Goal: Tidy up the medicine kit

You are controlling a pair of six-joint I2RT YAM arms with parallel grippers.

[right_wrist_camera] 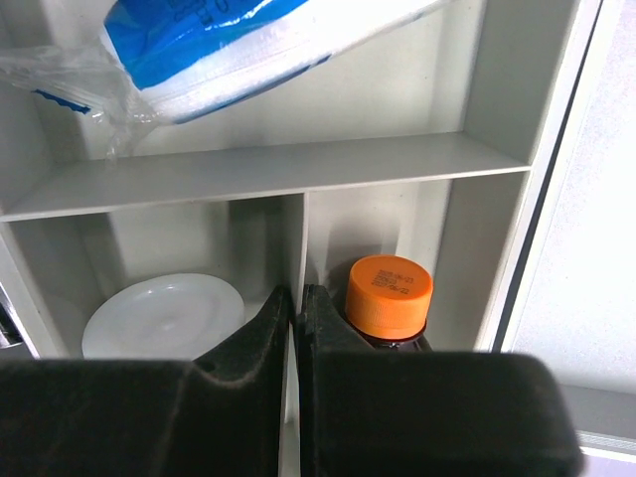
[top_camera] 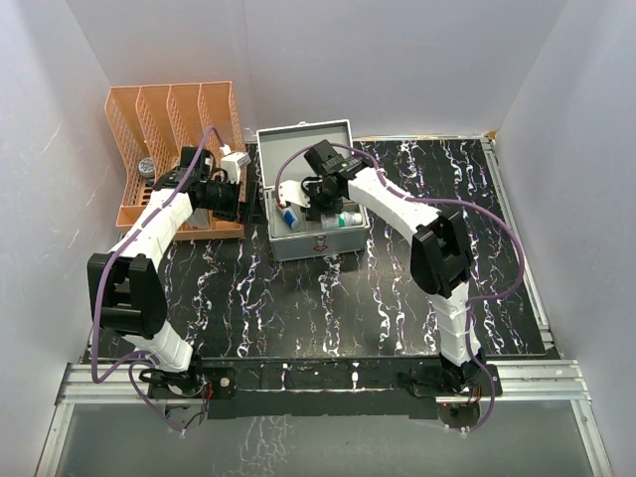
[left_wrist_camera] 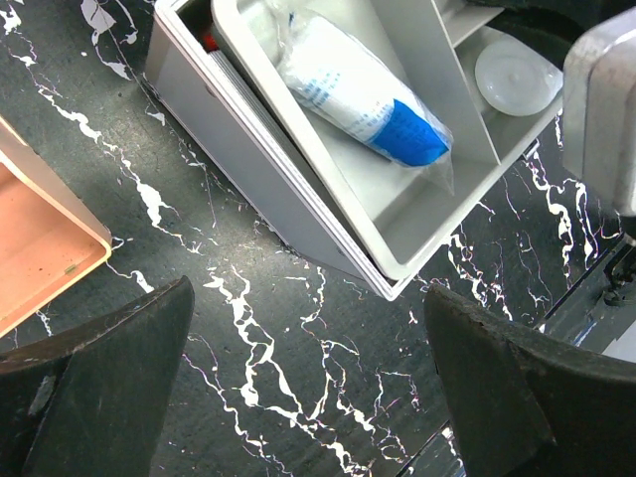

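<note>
The grey medicine box [top_camera: 318, 241] stands open at the middle back, lid raised. Inside are a white-and-blue packaged roll [left_wrist_camera: 353, 94], a round white container [left_wrist_camera: 512, 78] and, in a small compartment, an orange-capped bottle [right_wrist_camera: 388, 298]. My right gripper is shut, its tips down at a thin divider beside that bottle; nothing else shows between its fingers. My left gripper is open and empty, over the dark marble surface just left of the box.
An orange slotted organizer [top_camera: 129, 109] with items in it stands at the back left, beside the left arm. The front middle and right of the marble table [top_camera: 298, 308] are clear. Pale walls enclose the area.
</note>
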